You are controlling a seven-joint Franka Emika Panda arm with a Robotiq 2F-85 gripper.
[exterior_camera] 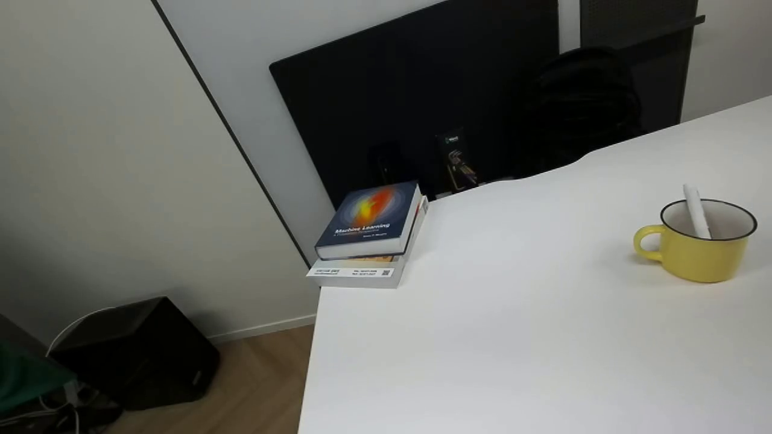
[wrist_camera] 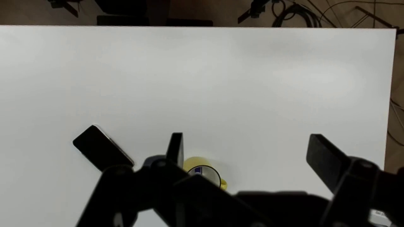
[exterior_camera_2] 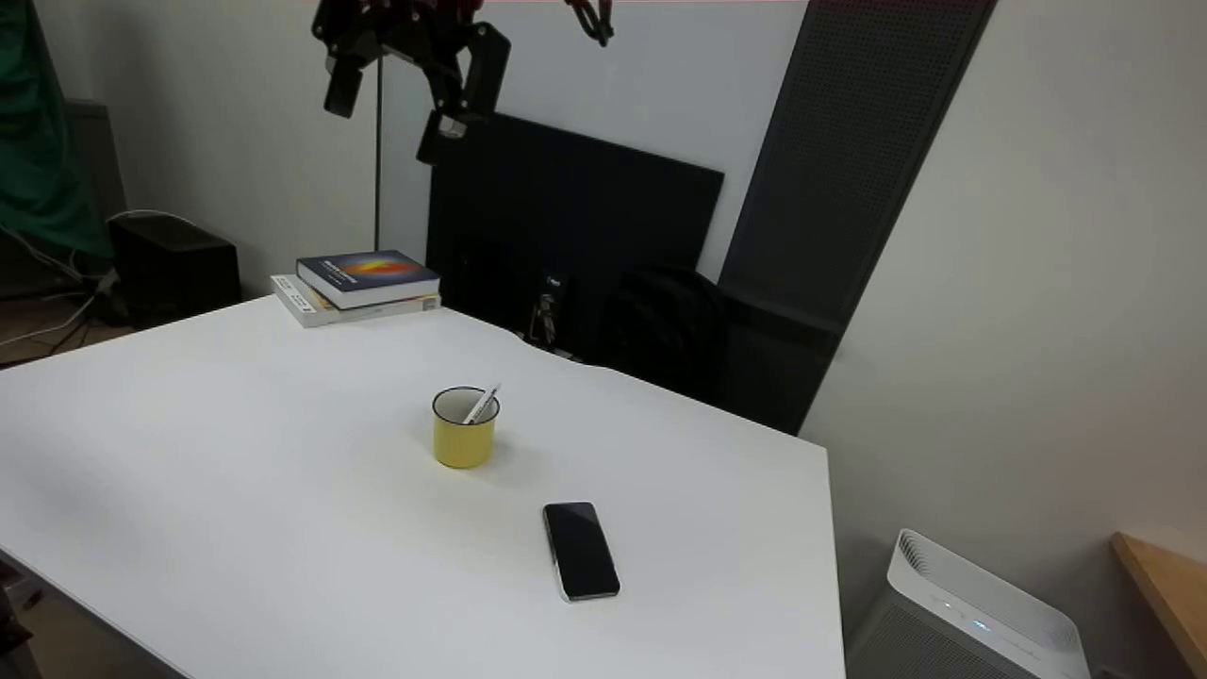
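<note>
A yellow mug [exterior_camera_2: 463, 445] with a dark rim stands upright on the white table, a white marker [exterior_camera_2: 482, 404] leaning inside it. Exterior view 1 shows the mug [exterior_camera: 700, 254] at the right, its handle to the left and the marker [exterior_camera: 695, 211] sticking out above the rim. High above the table, my gripper [exterior_camera_2: 385, 126] is open and holds nothing. From the wrist, the mug [wrist_camera: 196, 162] lies far below, near the left finger and partly hidden by the gripper. A black phone [exterior_camera_2: 582, 551] lies flat on the table.
Two stacked books [exterior_camera: 369, 224] sit at the table's far corner, beside a dark panel [exterior_camera: 427, 87]. Wide stretches of the white table [exterior_camera_2: 283, 487] are bare. An air purifier [exterior_camera_2: 979, 617] stands off the table's right end.
</note>
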